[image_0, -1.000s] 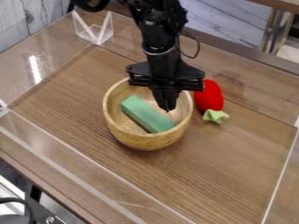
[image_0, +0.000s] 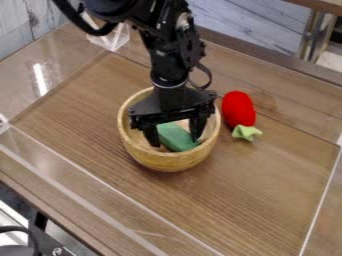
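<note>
My black gripper (image_0: 171, 119) is down inside a light wooden bowl (image_0: 159, 158) at the middle of the camera view, its fingers open on either side over a green block (image_0: 178, 140) lying in the bowl. The gripper hides part of the block, and contact between them is unclear.
A red object (image_0: 238, 109) lies just right of the bowl, with a small pale green piece (image_0: 246, 132) below it. A clear container stands at the upper left. The wooden table (image_0: 247, 205) is mostly bare at the front right and left.
My gripper has come down into the bowl over the green block, which it now partly covers.
</note>
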